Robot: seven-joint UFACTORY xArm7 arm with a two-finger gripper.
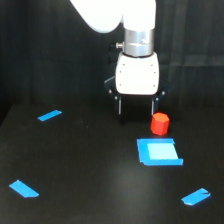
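Note:
A small red block [160, 124] stands on the dark table, just behind a blue-bordered square [145, 160] with a pale middle. My gripper [137, 106], hanging below its white body, is open, its thin dark fingers wide apart. The block is at the right of the gripper, close to the right finger [154, 105]. Whether that finger touches the block I cannot tell. No object shows between the fingers.
Strips of blue tape lie at the back left [50, 115], the front left [24, 188] and the front right [196, 197]. The table's middle and left are otherwise bare. Dark curtain-like material closes off the back.

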